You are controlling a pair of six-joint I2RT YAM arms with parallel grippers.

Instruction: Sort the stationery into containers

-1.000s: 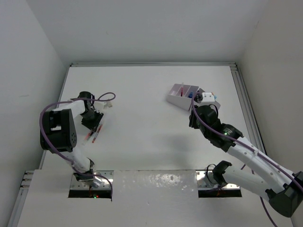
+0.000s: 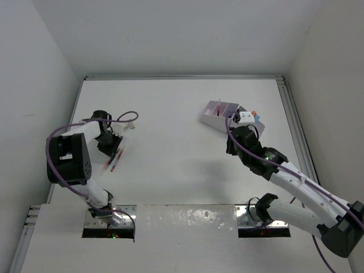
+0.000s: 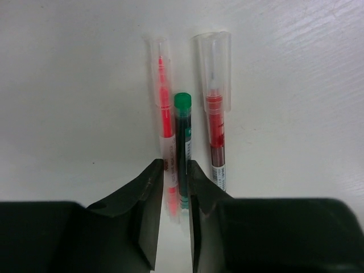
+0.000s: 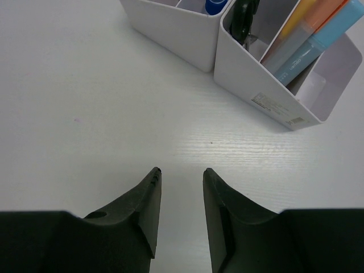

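Note:
Three pens lie side by side at the table's left: a pink one (image 3: 166,119), a short green-capped one (image 3: 183,122) and a red one with a clear cap (image 3: 216,131). My left gripper is low over them, its fingertips at the pink and green pens; whether it grips either cannot be told. At the right, my right gripper stands open and empty in front of two white containers (image 4: 261,85) (image 4: 170,34), which hold orange and light-blue items, a dark object and something blue.
A small pale item (image 2: 132,124) lies beside the left gripper. The middle of the white table (image 2: 170,142) is clear. Walls surround the table.
Over the last second my left gripper moved slightly over the pens. The right arm shifted very slightly.

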